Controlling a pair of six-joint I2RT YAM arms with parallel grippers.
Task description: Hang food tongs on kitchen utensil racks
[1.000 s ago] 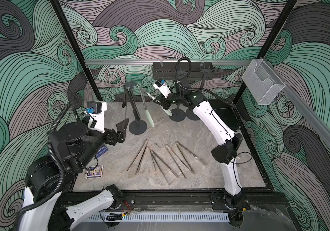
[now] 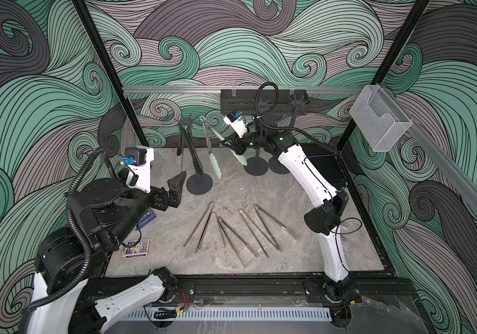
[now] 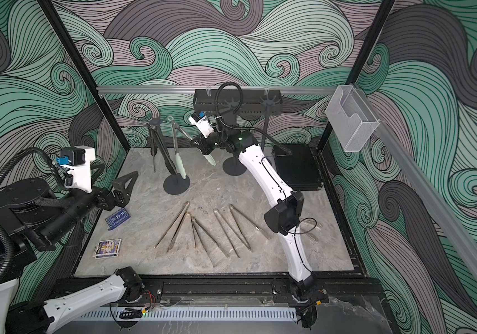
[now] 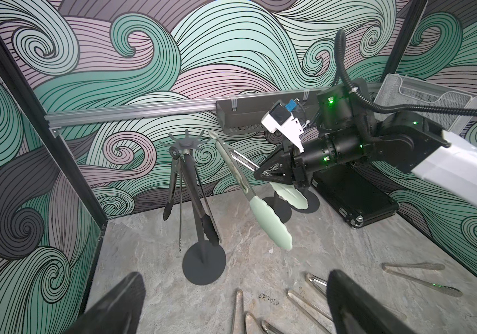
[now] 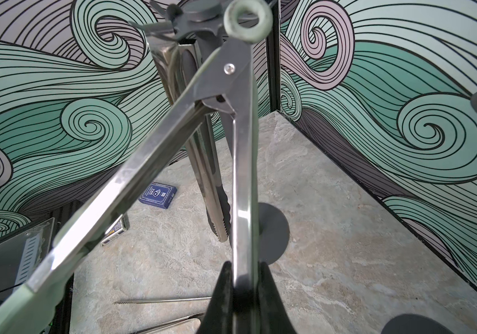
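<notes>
Pale green-tipped tongs [image 4: 270,222] hang spread apart beside the left utensil rack [image 4: 187,143]. My right gripper is shut on one metal leg of these tongs; the other leg [image 5: 132,161] swings free. In the right wrist view the tongs' ring [image 5: 248,20] overlaps the rack's hooked top [image 5: 196,14]. Whether the ring touches a hook cannot be told. Black-tipped tongs [image 4: 170,192] hang from that rack. My left gripper [image 2: 176,192] stands open and empty at the left of the table, apart from the rack.
Several steel tongs [image 2: 260,228] lie at the table's front middle. Two more racks [image 2: 256,166] stand at the back behind the right arm. A black case [image 3: 297,167] lies at the back right, and card boxes [image 3: 107,248] at the left. A mesh basket [image 2: 380,118] hangs at the right.
The right gripper and its green-tipped tongs moved slightly toward the back. The left arm looks nearly still.
</notes>
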